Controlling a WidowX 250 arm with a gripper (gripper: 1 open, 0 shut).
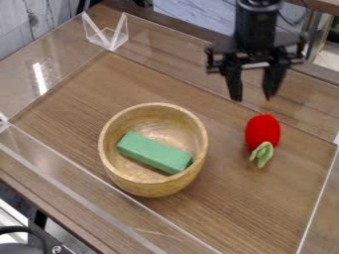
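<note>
The dark gripper (244,75) hangs over the back right of the table, blurred, its two sides spread above and clear of the red vegetable. That red vegetable (263,131), with a pale green leafy tip pointing toward the front, lies on the right of the wooden table. A wooden bowl (172,113) at front centre holds a green block (153,152).
A small clear wire-like or plastic item (106,30) stands at the back left. The table's wooden top (66,109) is bare on the left, at the back middle and at the front right. Dark cables show at the lower left edge.
</note>
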